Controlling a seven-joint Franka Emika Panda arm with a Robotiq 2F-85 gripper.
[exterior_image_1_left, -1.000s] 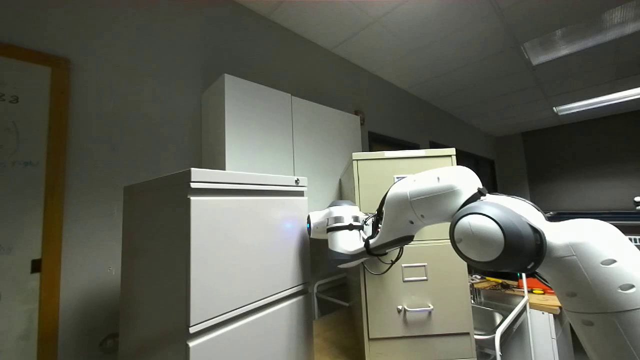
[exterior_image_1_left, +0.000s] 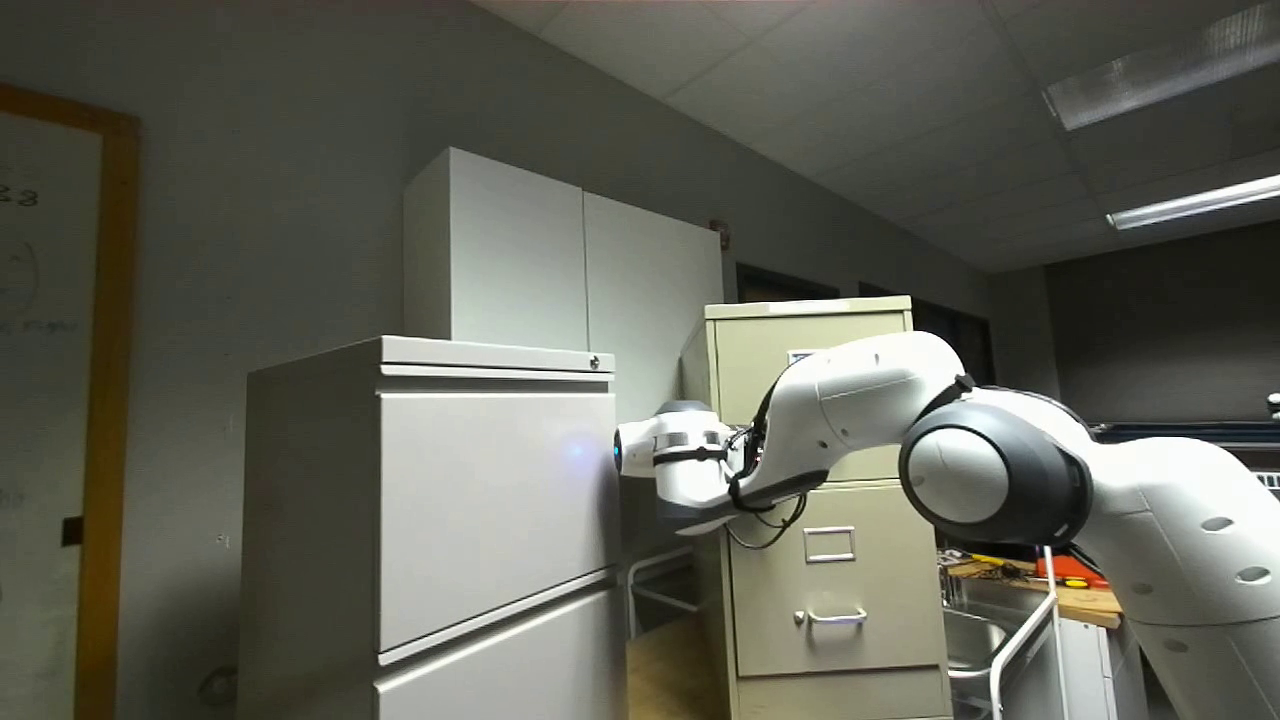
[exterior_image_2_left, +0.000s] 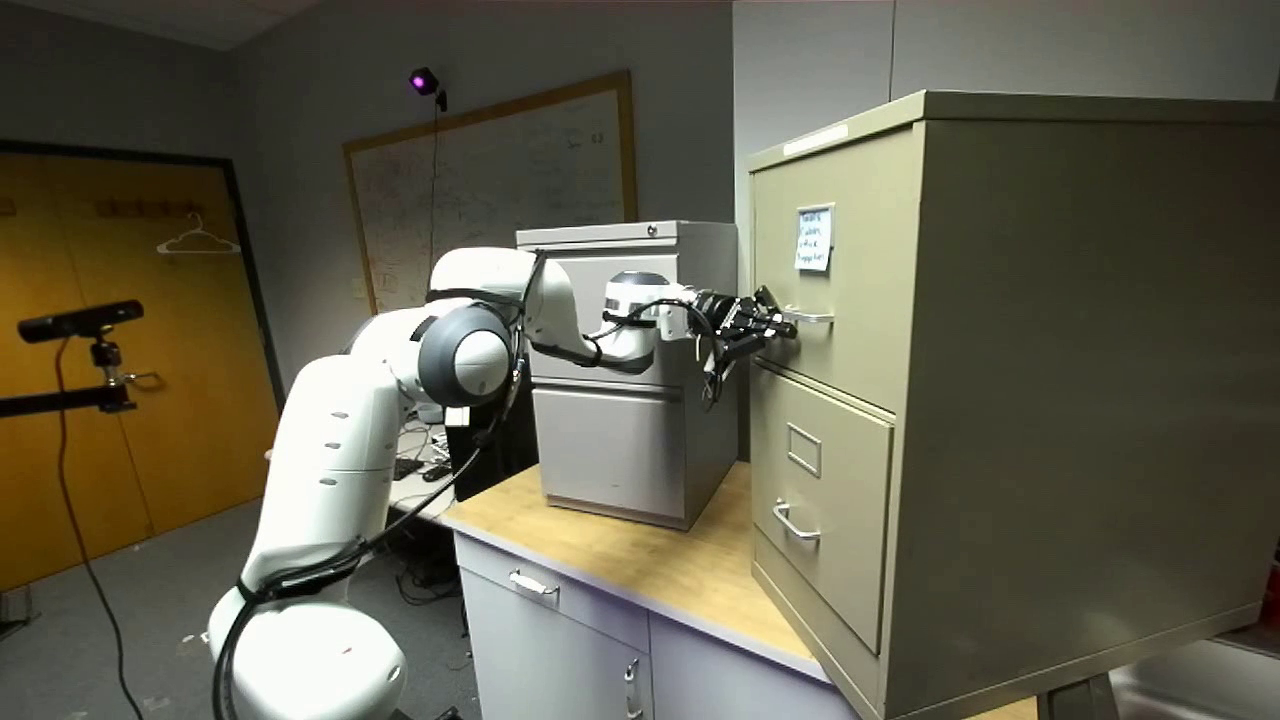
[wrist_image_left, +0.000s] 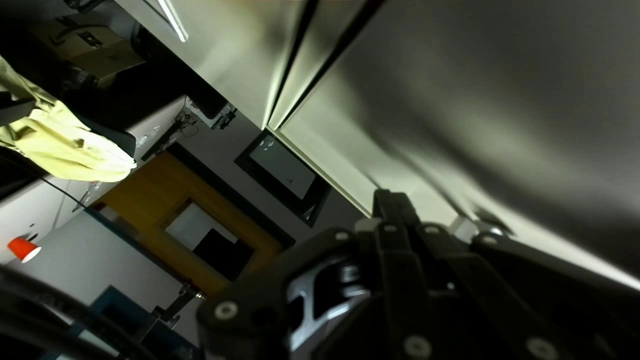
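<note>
The beige filing cabinet (exterior_image_2_left: 1068, 396) stands on the wooden counter, its upper drawer (exterior_image_2_left: 870, 348) and lower drawer (exterior_image_2_left: 840, 546) facing the arm. My gripper (exterior_image_2_left: 780, 318) is up against the front of the upper drawer, at the left end of that drawer's handle (exterior_image_2_left: 813, 317). In the wrist view the gripper's dark fingers (wrist_image_left: 396, 210) are together, close to the drawer face, and nothing shows between them. Whether they touch the handle I cannot tell. In exterior view 1 the arm hides the gripper and the upper handle.
A grey two-drawer cabinet (exterior_image_2_left: 606, 444) stands close behind my wrist, on the left of the beige one. Bare counter (exterior_image_2_left: 576, 528) lies in front of both. A lower handle (exterior_image_2_left: 794, 521) sticks out below my gripper.
</note>
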